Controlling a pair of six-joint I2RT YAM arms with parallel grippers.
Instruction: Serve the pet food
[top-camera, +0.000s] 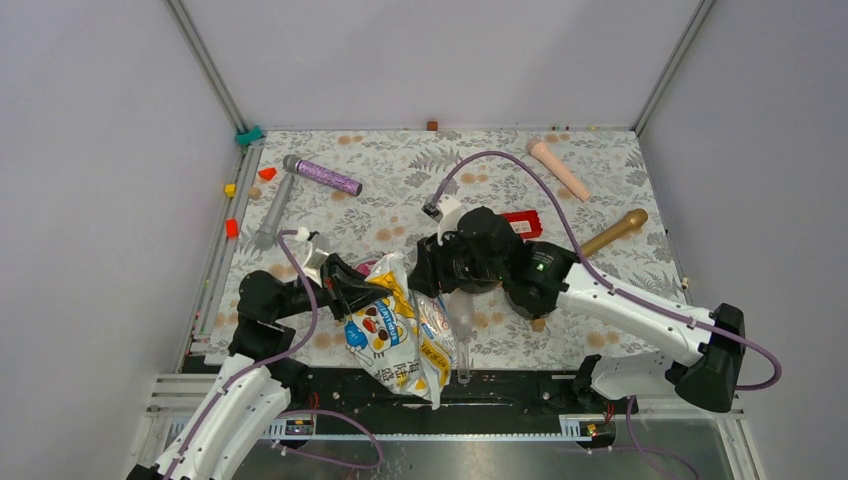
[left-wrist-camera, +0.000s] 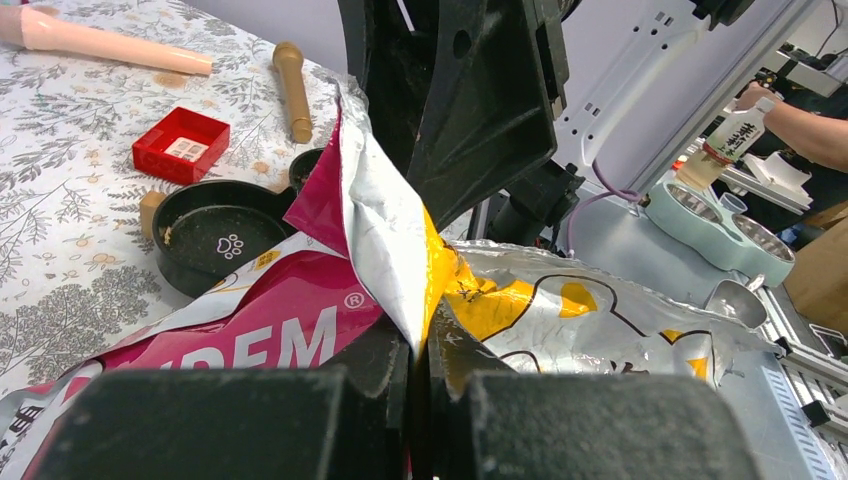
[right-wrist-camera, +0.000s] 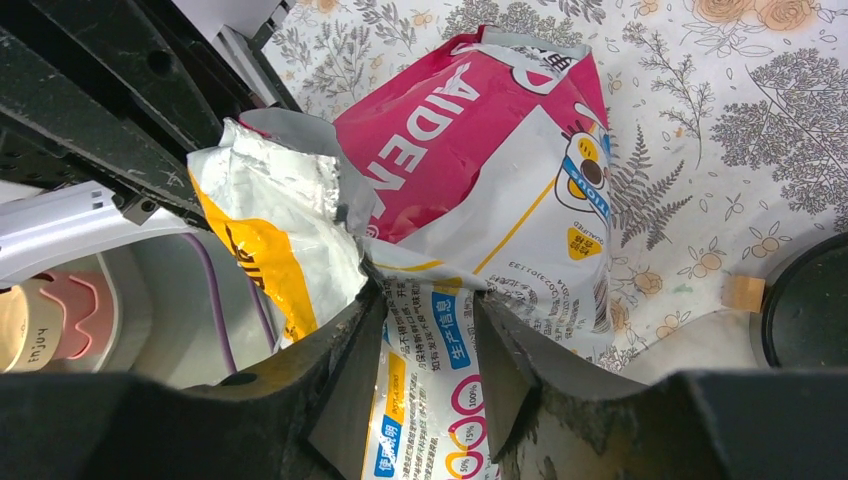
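Observation:
A white, yellow and magenta pet food bag (top-camera: 385, 338) hangs at the front middle of the table. My left gripper is shut on its crumpled top edge. My right gripper is at the bag's other side, fingers part open around a folded portion printed with text; whether they pinch it is unclear. A black bowl with a paw print (left-wrist-camera: 225, 245) sits to the right of the bag, largely hidden by the right arm in the top view.
A red box (left-wrist-camera: 180, 145), a wooden stick (top-camera: 615, 233), a peach stick (top-camera: 560, 168) and a purple glitter tube (top-camera: 325, 177) lie around the table. The back middle is clear.

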